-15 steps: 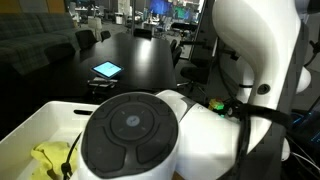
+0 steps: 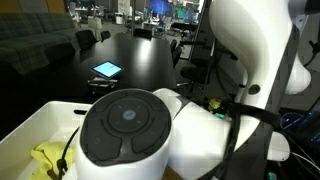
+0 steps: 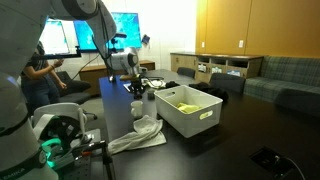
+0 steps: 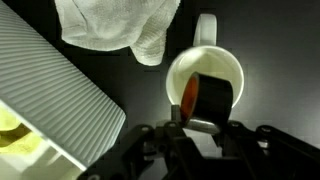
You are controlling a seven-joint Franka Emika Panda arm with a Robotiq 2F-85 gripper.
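Observation:
A small block-like object (image 4: 212, 98), dark on top with an orange side, is held in my gripper, whose black fingers are shut on it. Directly beneath it in the wrist view, a white mug (image 4: 186, 69) stands upright with its handle toward the top of the picture. The object covers part of the mug's opening; its height above the rim is hard to judge. In exterior view 2 the mug (image 3: 137, 108) is small on the dark table, below my raised gripper. My arm hides the mug and the held object in exterior view 1.
A crumpled white cloth (image 4: 112, 22) lies near the mug. Beside them stands a white bin (image 3: 190, 122) with yellow things (image 3: 187, 106) inside, its wall close to the gripper. The dark table (image 3: 225, 155) is largely clear on the bin's near and right sides.
My arm's wrist has shifted slightly left in exterior view 1. The bin and its yellow contents stay put there.

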